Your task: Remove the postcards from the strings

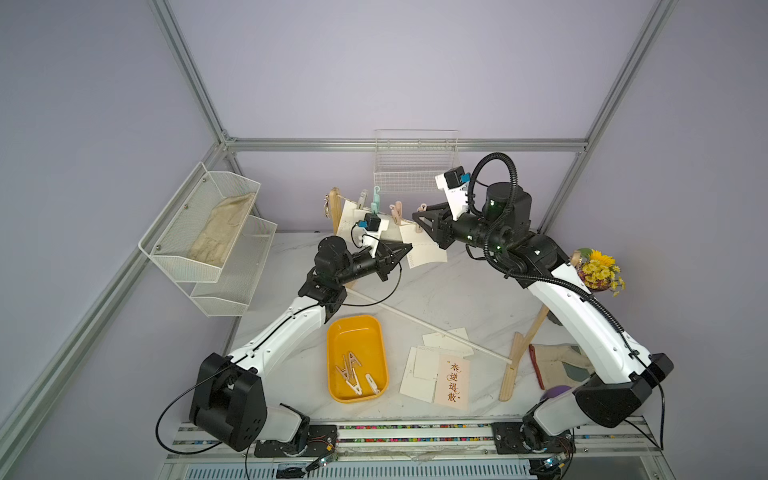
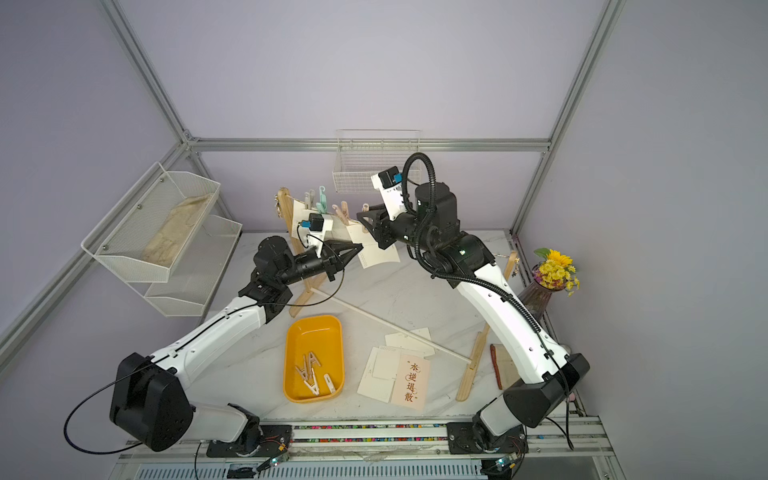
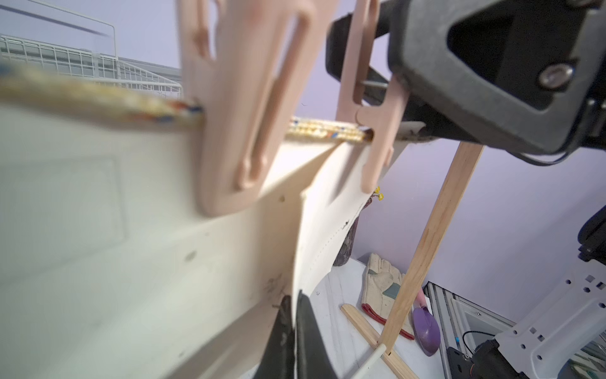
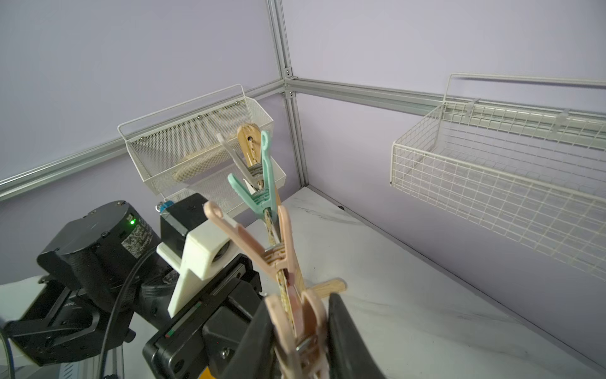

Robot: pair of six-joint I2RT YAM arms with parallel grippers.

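A cream postcard [image 1: 424, 246] hangs tilted from the string [image 3: 328, 129] at a pink clothespin [image 3: 372, 120]. My right gripper is shut on this clothespin's handles, which sit between its fingers in the right wrist view; the pin's lower end is still at the string and card. Lower down, my left gripper is shut with the card's thin edge running between its fingertips. A second pink clothespin [image 3: 246, 113] is on the string closer to the left wrist camera, over another pale card [image 3: 151, 252]. A green clothespin [image 4: 265, 183] is farther along.
The yellow tray [image 1: 332, 364] holds several loose clothespins. Loose cards and a printed card [image 1: 452, 382] lie right of it. A wooden post [image 3: 435, 233], a glove [image 3: 382, 284] and flowers [image 1: 598, 268] stand or lie at right. A wire basket [image 4: 492, 170] hangs behind.
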